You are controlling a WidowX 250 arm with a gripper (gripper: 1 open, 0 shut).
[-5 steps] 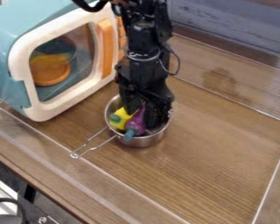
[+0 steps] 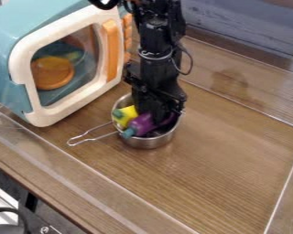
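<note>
A steel pot (image 2: pixel 153 140) with a wire handle stands on the wooden counter, holding a yellow piece (image 2: pixel 127 115) and a purple eggplant-like toy (image 2: pixel 144 126) with a teal end. My black gripper (image 2: pixel 157 111) reaches down into the pot over the toys, shut, apparently on something; its fingertips are largely hidden, so what it grips is unclear.
A teal toy microwave (image 2: pixel 22 69) with an orange item inside stands at the left, near the pot. The counter (image 2: pixel 234 174) to the right is clear. A wall runs along the back.
The pot has shifted slightly toward the back, and the toys in it have turned. My gripper has moved a little with them.
</note>
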